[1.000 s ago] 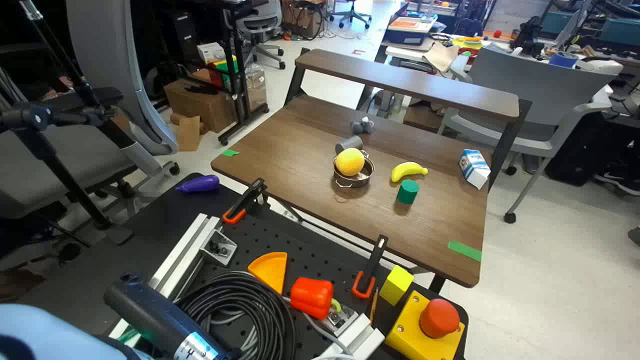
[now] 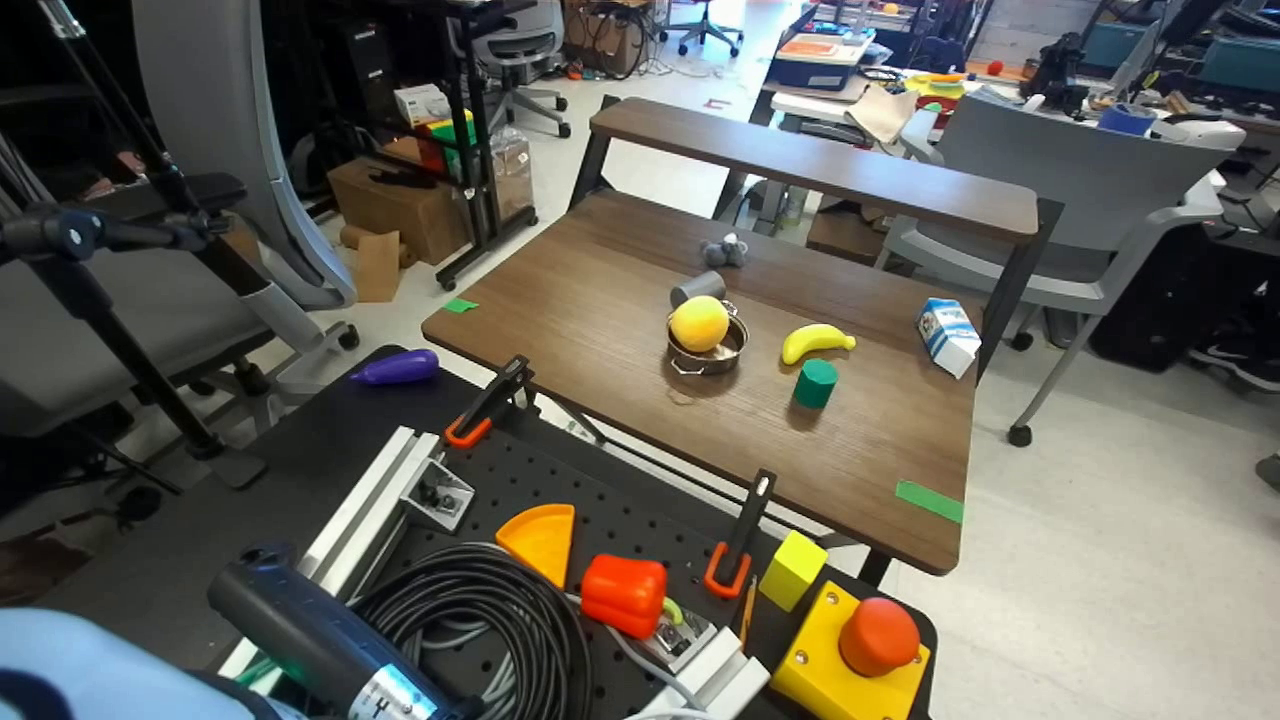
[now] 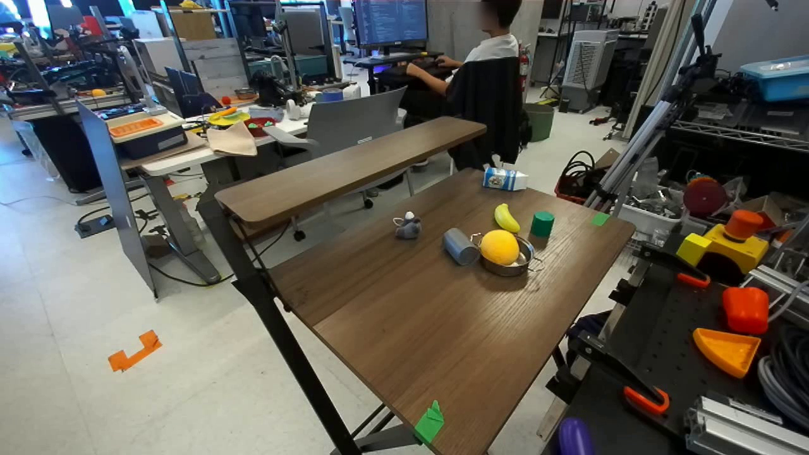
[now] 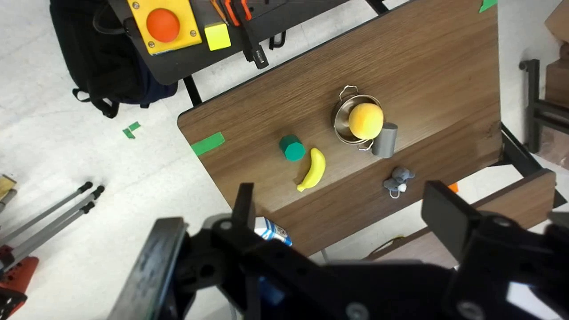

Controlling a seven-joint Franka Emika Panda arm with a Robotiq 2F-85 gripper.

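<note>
My gripper is open in the wrist view, its two dark fingers wide apart and nothing held. It hangs high over the brown table; neither exterior view shows it. A yellow-orange ball-like fruit (image 4: 366, 121) rests in a small metal pot (image 4: 342, 120). Close against the pot lies a grey cylinder (image 4: 385, 141). A yellow banana (image 4: 313, 170) and a green cylinder (image 4: 293, 149) are near each other, apart from the pot. The grey plush toy (image 3: 407, 226) sits by the table's far side, and a blue-and-white carton (image 2: 948, 335) lies at one end.
A raised shelf (image 2: 816, 162) spans the back of the brown table (image 2: 540, 288). The black bench (image 2: 300, 444) in front carries clamps, cables, toy food and a yellow box with a red button (image 2: 879, 636). Much of the table is bare.
</note>
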